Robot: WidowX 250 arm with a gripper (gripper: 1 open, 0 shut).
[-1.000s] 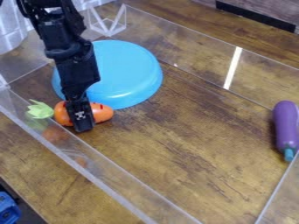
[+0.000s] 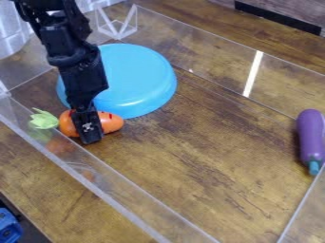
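Observation:
The black gripper (image 2: 89, 125) reaches down from the top left over an orange toy carrot (image 2: 108, 122) with a pale green top (image 2: 44, 120), its fingertips at the carrot on the wooden surface. Whether the fingers are shut on it I cannot tell. A blue disc-like object (image 2: 137, 78) lies just behind, partly hidden by the arm.
A purple toy (image 2: 310, 138) with a teal tip lies at the right. A clear plastic wall (image 2: 152, 209) runs diagonally across the lower left. A blue object (image 2: 7, 226) sits outside it. The middle and right of the wooden surface are largely clear.

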